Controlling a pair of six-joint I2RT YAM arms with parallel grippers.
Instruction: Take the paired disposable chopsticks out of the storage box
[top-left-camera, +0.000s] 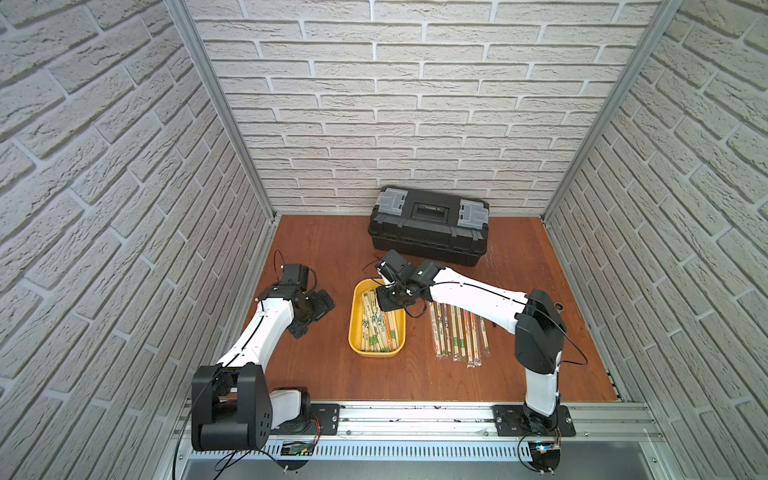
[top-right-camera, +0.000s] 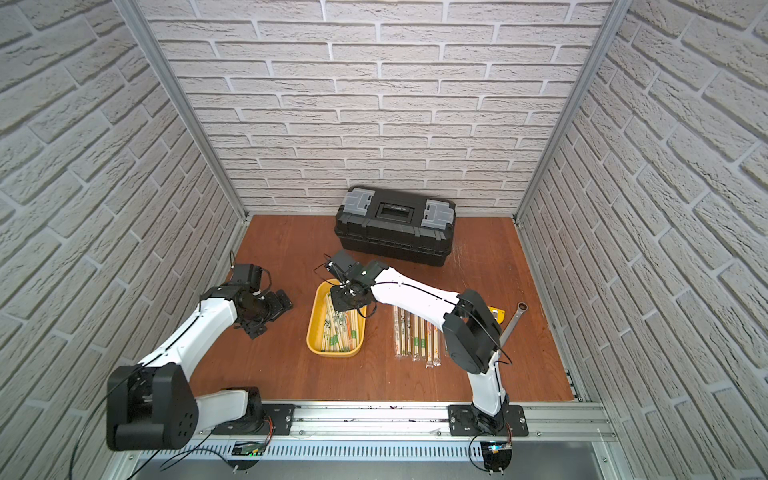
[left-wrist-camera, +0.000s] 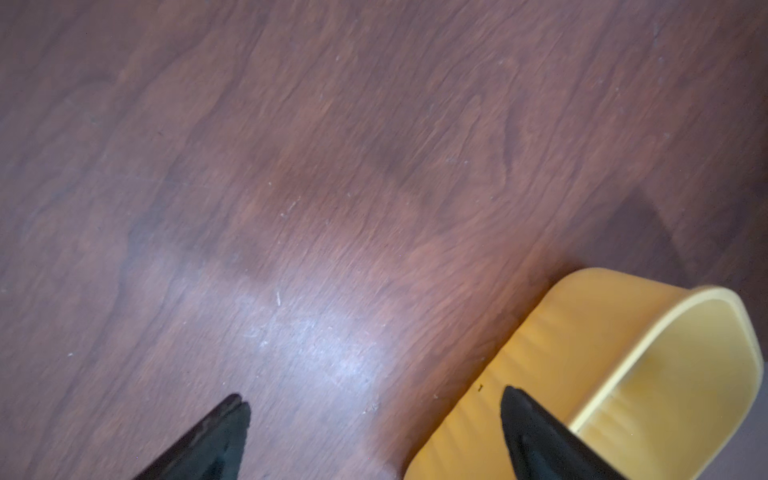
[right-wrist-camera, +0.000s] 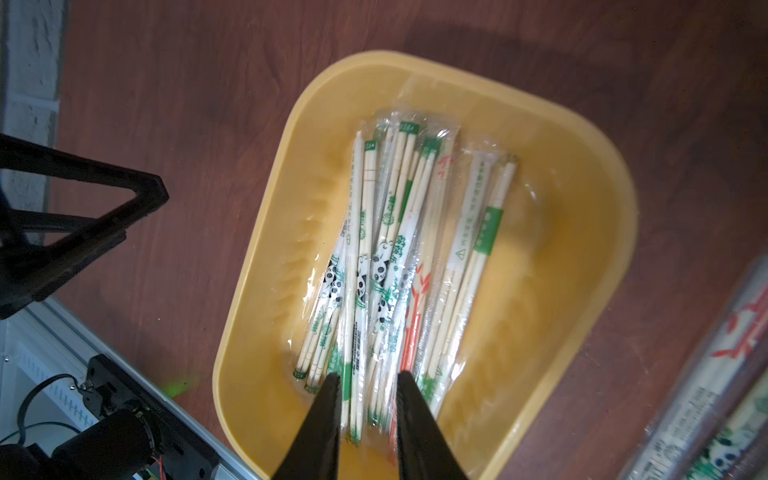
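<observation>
The yellow storage box (right-wrist-camera: 552, 320) sits at the table's centre, holding several paired disposable chopsticks (right-wrist-camera: 416, 264) in clear wrappers. My right gripper hangs over the box, its dark fingers part open, with no chopsticks visibly held. My left gripper is open above bare table left of the box, whose outer side and rim (left-wrist-camera: 624, 352) show at the lower right of the left wrist view.
A row of wrapped chopsticks (top-left-camera: 456, 336) lies right of the box. A black toolbox (top-left-camera: 428, 224) stands at the back. The table (top-left-camera: 312, 240) is clear at the left. Brick-patterned walls enclose the workspace.
</observation>
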